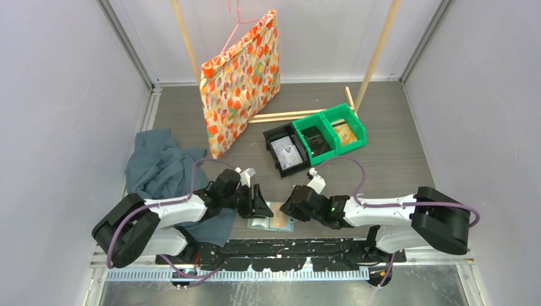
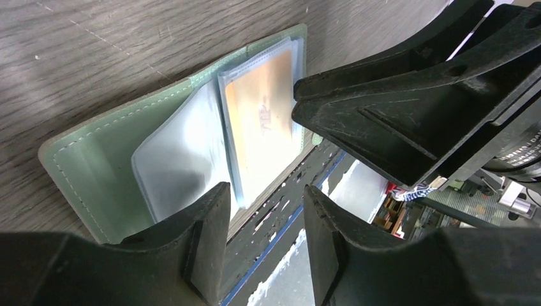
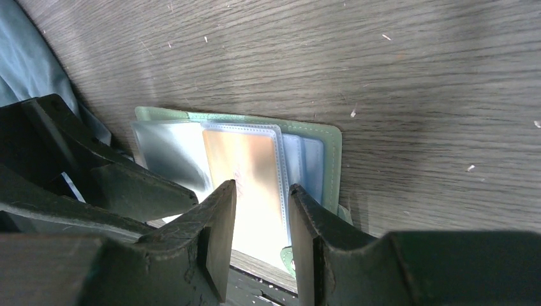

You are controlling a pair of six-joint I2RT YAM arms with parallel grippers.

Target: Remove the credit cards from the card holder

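Note:
The green card holder lies spread open on the table, its clear sleeve pages upward. One page carries a tan card; beside it stands a lifted whitish sleeve. Over the holder's left half my left gripper is open, with no card between its fingers. From the other side, my right gripper reaches over the tan card's page. Its fingers are parted, and the page's right edge shows in the gap behind them; whether they touch it I cannot tell. Bluish sleeves lie beneath at the right.
A black bin and a green two-part bin stand farther back, with things inside. A blue-grey cloth lies left, and a patterned bag hangs behind. Bare table stretches to the right. The two grippers are close together.

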